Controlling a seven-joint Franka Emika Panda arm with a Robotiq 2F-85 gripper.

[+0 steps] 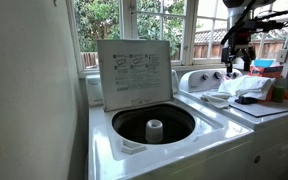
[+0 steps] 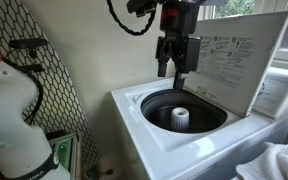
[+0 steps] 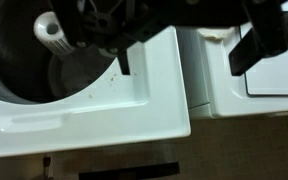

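Note:
A white top-loading washing machine has its lid raised. Inside its dark drum stands a pale agitator, and no cloth shows in the part of the drum I can see. My gripper is open, its two dark fingers wide apart and nothing between them. In exterior view 1 the gripper hangs at the right, above the white cloth in the picture. The cloth fills the lower right of exterior view 2. How high the fingers hang above anything is hard to tell.
A second white appliance stands to the right, carrying the cloth, a green bottle, an orange-red box and other small items. Windows line the back, and a bare wall borders the left. The open drum is unobstructed.

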